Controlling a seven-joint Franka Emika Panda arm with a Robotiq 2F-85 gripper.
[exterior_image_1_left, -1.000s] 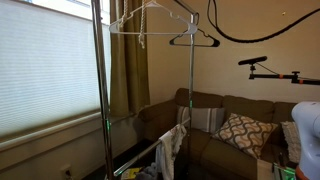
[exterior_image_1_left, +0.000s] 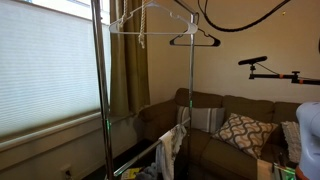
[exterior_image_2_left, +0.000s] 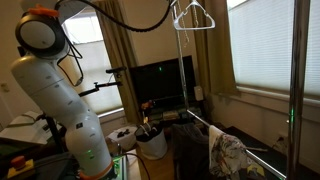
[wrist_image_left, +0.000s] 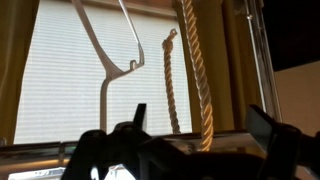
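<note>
A white hanger (exterior_image_1_left: 152, 33) and a black hanger (exterior_image_1_left: 195, 41) hang on the metal rack (exterior_image_1_left: 104, 90). Near the white one a piece of rope (exterior_image_1_left: 143, 28) dangles. In the wrist view, the hanger's pale frame (wrist_image_left: 106, 65) stands at left, and a twisted rope (wrist_image_left: 199, 65) drops between the open fingers as seen from the camera. Whether the rope lies at their depth cannot be told. My gripper is open and holds nothing visible. In exterior view 2 the arm (exterior_image_2_left: 60, 90) rises at left; its gripper is out of frame.
Cloth (exterior_image_1_left: 166, 155) drapes over the rack's lower bar. A sofa (exterior_image_1_left: 215, 135) with pillows stands behind, and a window blind (exterior_image_1_left: 45, 70) fills the left side. A dark cable (exterior_image_2_left: 125, 22) loops from the arm near the rack top.
The dark cable at the upper right has shifted upward and left.
</note>
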